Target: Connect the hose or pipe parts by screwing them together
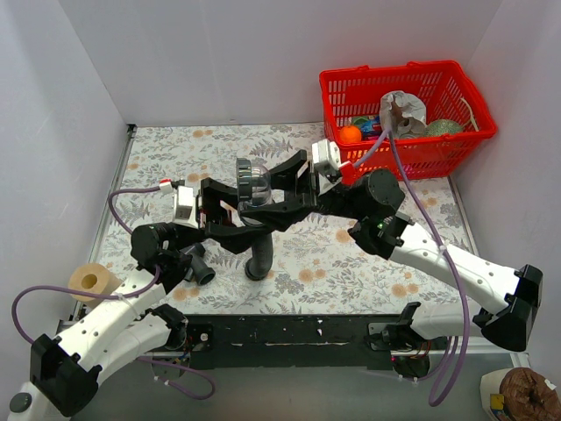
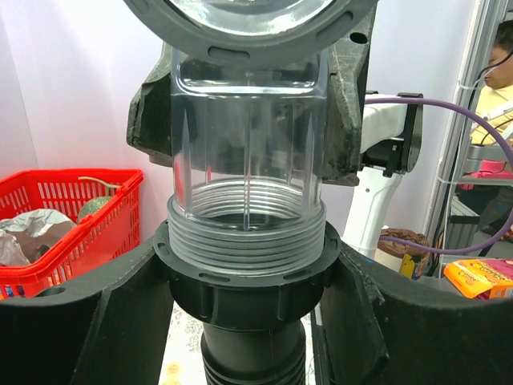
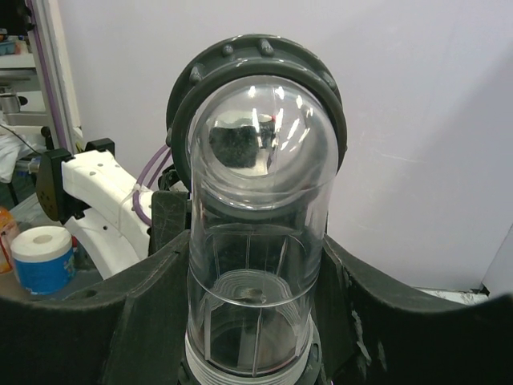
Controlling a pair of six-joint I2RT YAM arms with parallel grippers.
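A clear trap cup [image 2: 248,152] with a grey ring [image 3: 256,60] at its top stands upright between both grippers. Below it a dark threaded nut [image 2: 248,297] encircles the cup's ribbed collar, and a dark hose [image 1: 259,257] hangs down from there. My left gripper is shut on the nut. Higher up, my right gripper is shut around the clear cup's body. Whether the nut's thread is fully engaged cannot be told. Another dark pipe fitting [image 1: 200,266] lies on the table, partly behind the left arm.
A red basket [image 1: 399,158] holding assorted items stands at the back right. At the left edge lies a tan roll [image 1: 94,281]. The patterned table [image 1: 351,281] is clear in front of the basket and at the back left.
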